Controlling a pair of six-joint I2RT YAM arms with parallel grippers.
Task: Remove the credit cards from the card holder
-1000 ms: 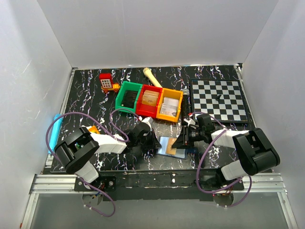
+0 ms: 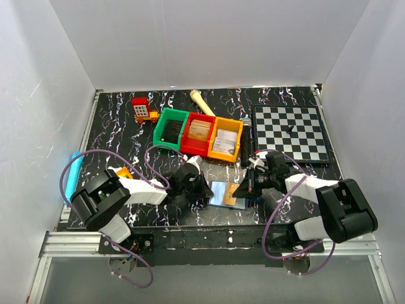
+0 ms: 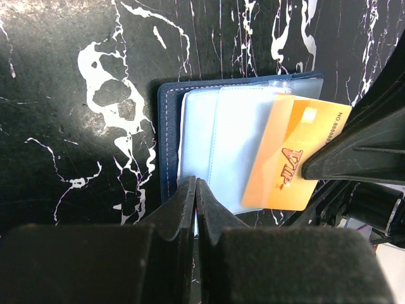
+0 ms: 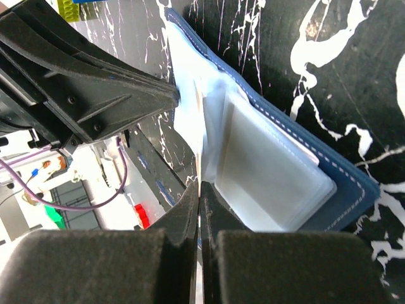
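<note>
The card holder [image 3: 169, 145] lies open on the dark marbled table, blue with clear plastic sleeves. My left gripper is shut at its left side, seemingly pinching the sleeve edge [image 4: 177, 107]; the tips hide what is between them. An orange VIP card [image 3: 291, 158] stands out over the sleeves, and my right gripper is shut on its edge. From the right wrist the card shows only as a thin pale line. In the top view both grippers meet the holder near the front edge, the left [image 2: 209, 192] and the right [image 2: 236, 194].
Green [image 2: 161, 140], red [image 2: 185, 147] and orange [image 2: 214, 153] bins stand behind the holder, with pale cards in the latter two. A chessboard [image 2: 290, 153] lies at the back right. A dark cylinder [image 2: 245, 149] stands between bins and board.
The right gripper has moved slightly right. The card has shifted right and tilted relative to the holder. The left arm has barely moved.
</note>
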